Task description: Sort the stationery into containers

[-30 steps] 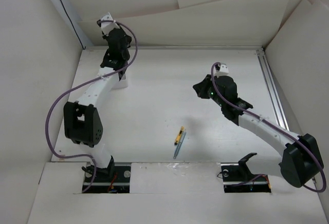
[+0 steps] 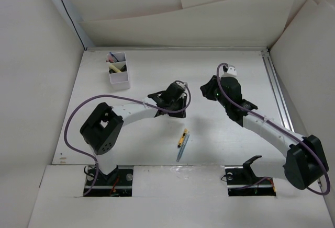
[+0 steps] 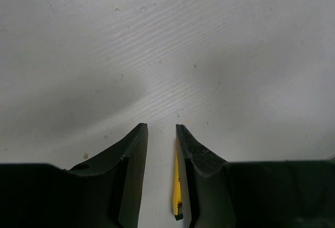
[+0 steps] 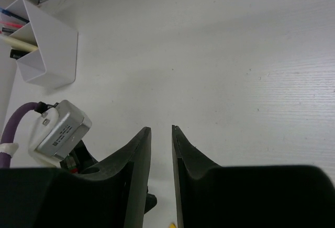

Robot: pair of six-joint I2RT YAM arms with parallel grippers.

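Note:
A yellow box cutter (image 2: 182,137) (image 3: 177,186) lies on the table beside a blue-grey long item (image 2: 183,148). My left gripper (image 2: 180,110) hangs above and just behind them, part open, with nothing seen between its fingers. My right gripper (image 2: 207,92) is held higher at the right of the table, part open and empty. The white sectioned container (image 2: 121,84) (image 4: 57,55) stands at the back left with pens and sticks in it.
Apart from the box cutter and the blue-grey item, the middle and right of the white table are clear. Panel walls enclose the back and both sides, with a metal rail along the right edge.
My left arm has swung from above the container at the back left down to near the yellow cutter. My right gripper has shifted slightly.

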